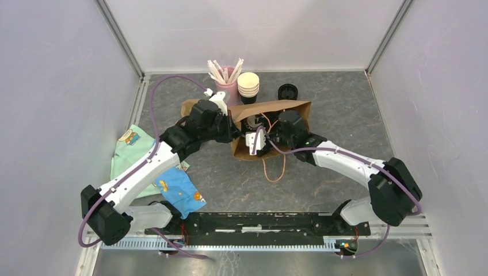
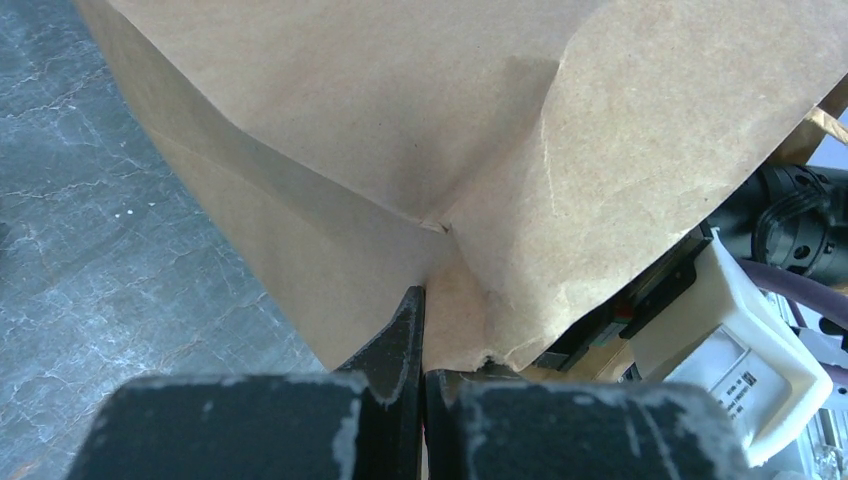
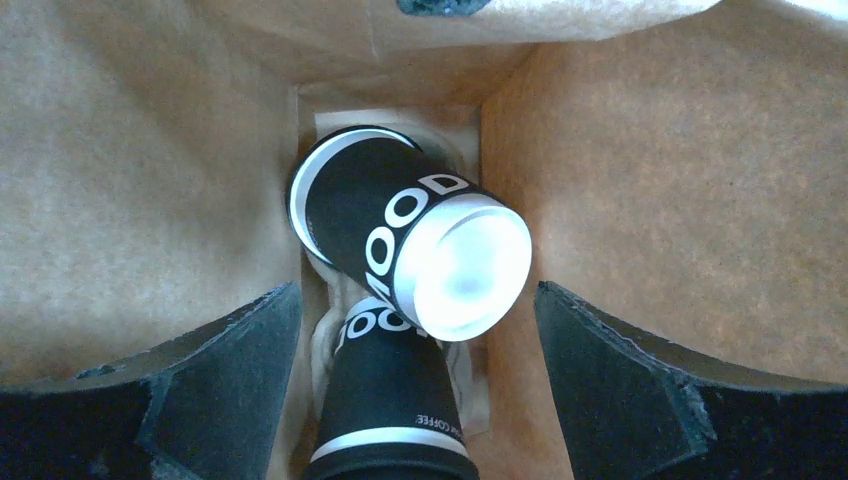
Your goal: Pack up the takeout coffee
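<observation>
A brown paper bag [image 1: 272, 107] stands mid-table. My left gripper [image 1: 230, 127] is shut on its left rim; the left wrist view shows the paper [image 2: 455, 310] at the fingertips. My right gripper [image 1: 262, 138] is inside the bag's mouth, open, its fingers apart in the right wrist view. Below them two black MOOD cups lie on their sides in the bag: one [image 3: 390, 220] diagonal on top, the other [image 3: 385, 390] partly under it.
Behind the bag stand a pink holder [image 1: 227, 89] with straws, stacked cups [image 1: 248, 83] and a black lid [image 1: 288, 91]. Cloths [image 1: 178, 190] lie at the left. The front and right table areas are clear.
</observation>
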